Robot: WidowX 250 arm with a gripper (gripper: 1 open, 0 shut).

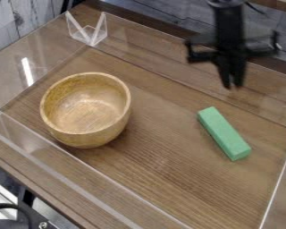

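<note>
My gripper [235,58] hangs at the upper right, dark and partly blurred, above the back part of the wooden table; whether its fingers are open or shut is hard to make out. A green block [223,134] lies on the table at the right, in front of the gripper and apart from it. An empty round wooden bowl [86,125] stands at the left.
A small clear plastic piece [88,29] is at the back left corner. The middle and front of the wooden table [146,188] are clear. Black cables lie at the lower left edge.
</note>
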